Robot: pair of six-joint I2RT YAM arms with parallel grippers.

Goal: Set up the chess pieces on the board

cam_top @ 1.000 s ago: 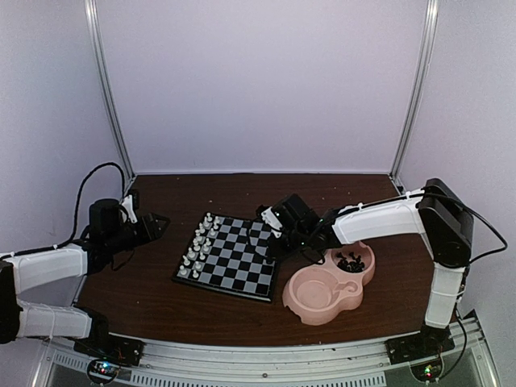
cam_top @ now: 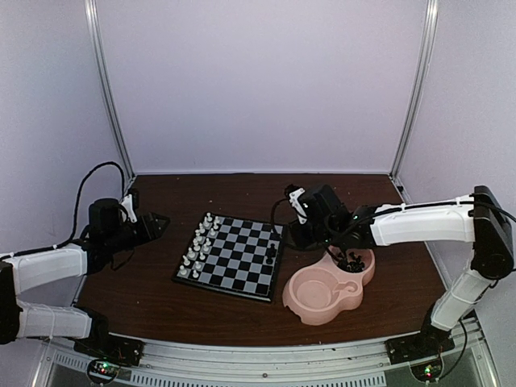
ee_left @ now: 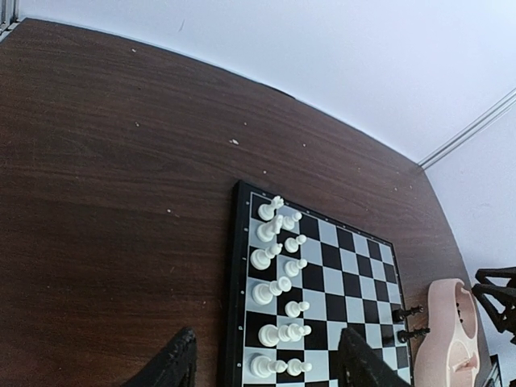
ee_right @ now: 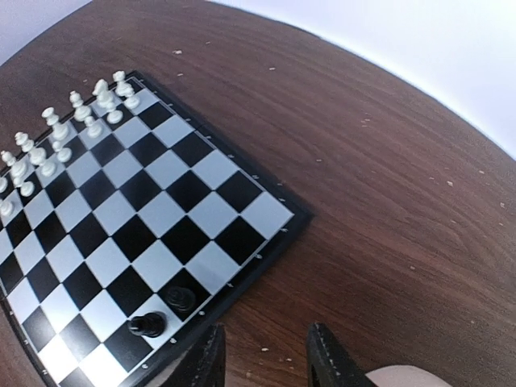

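Observation:
White pieces (ee_left: 275,291) stand in two rows along the left side of the chess board (cam_top: 233,255). Two black pieces stand upright near its right edge; the right wrist view shows one black piece (ee_right: 147,325) beside another black piece (ee_right: 181,298). More black pieces (cam_top: 351,262) lie in a pink dish (cam_top: 316,290) to the right. My right gripper is part open beyond the board's right edge, nothing between its fingers. My left gripper hangs open and empty, left of the board in the top view.
The dish has a second, empty round compartment at its front. Bare wooden table (cam_top: 242,189) lies behind and in front of the board. The right arm reaches over the back of the dish.
My right gripper has moved right, away from the board toward the dish, uncovering the black pieces at the board's right edge. The left arm has stayed still.

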